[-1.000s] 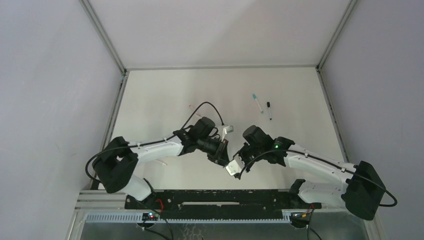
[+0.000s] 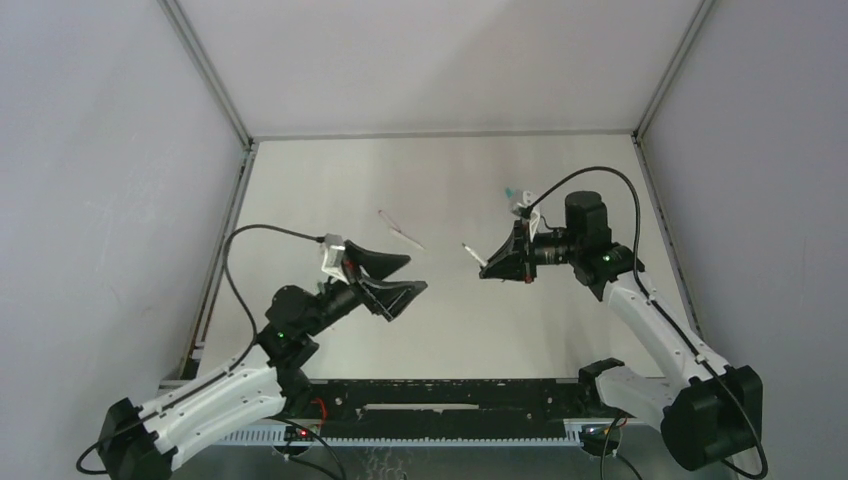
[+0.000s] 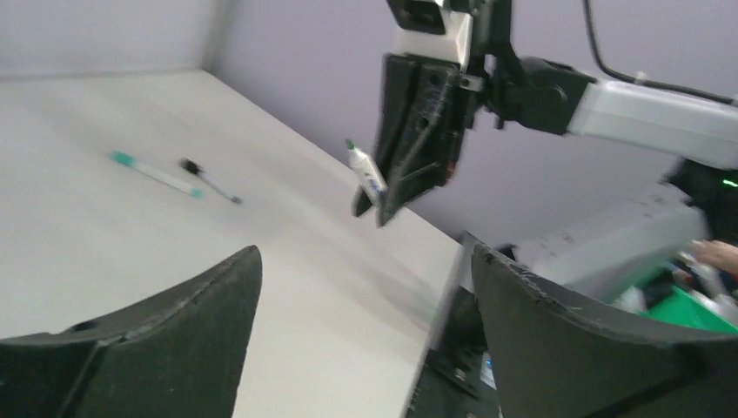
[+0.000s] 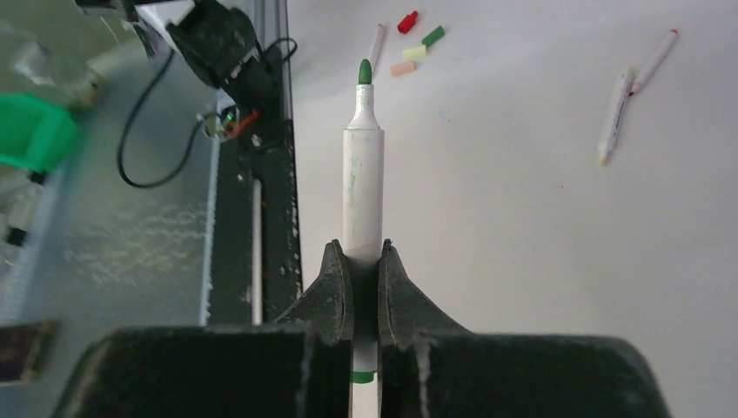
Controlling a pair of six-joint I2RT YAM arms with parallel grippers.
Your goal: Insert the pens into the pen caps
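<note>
A white pen (image 4: 363, 183) with a bare green tip stands between the fingers of my right gripper, which is shut on its body. In the top view that gripper (image 2: 487, 270) is right of centre, above the table. My left gripper (image 2: 417, 272) is open and empty, to its left and well apart. Loose caps lie in the right wrist view: a red cap (image 4: 407, 22), a green cap (image 4: 432, 36), a yellow cap (image 4: 414, 52) and an orange cap (image 4: 402, 69). Beside them is a pale pen (image 4: 377, 45). None of these caps shows in the top view.
Two white pens touch on the table, one (image 4: 615, 117) nearer and one (image 4: 654, 61) farther. A teal-capped pen (image 3: 157, 174) and a black-capped pen (image 3: 209, 180) lie behind the right gripper. The table's front middle is clear.
Both grippers were close together near the table's front middle. They have since drawn apart, left one leftward, right one away from the front edge with the pen. The left fingers have opened.
</note>
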